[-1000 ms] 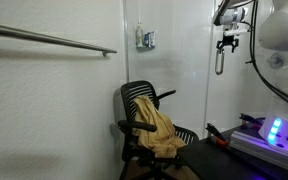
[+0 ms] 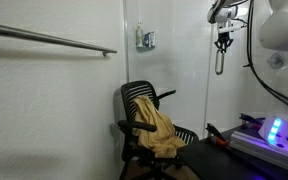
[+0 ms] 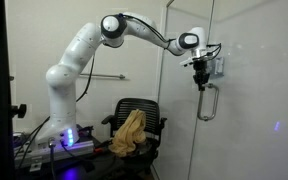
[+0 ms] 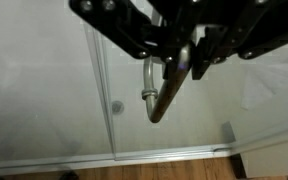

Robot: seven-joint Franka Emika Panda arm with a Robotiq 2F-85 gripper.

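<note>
A metal D-shaped handle is fixed to the glass door. At the top of this handle is my gripper, shut on its bar. In the wrist view the handle runs up between the dark fingers, which hide its upper end. From the first exterior view the handle hangs below the gripper on the right.
A black office chair with a tan cloth on it stands below and away from the gripper. A bar runs along the left wall. Bottles sit on a small wall shelf. Wooden floor shows below the glass.
My gripper has shifted slightly toward the handle, to the left in the first exterior view. The chair and cloth have not moved.
</note>
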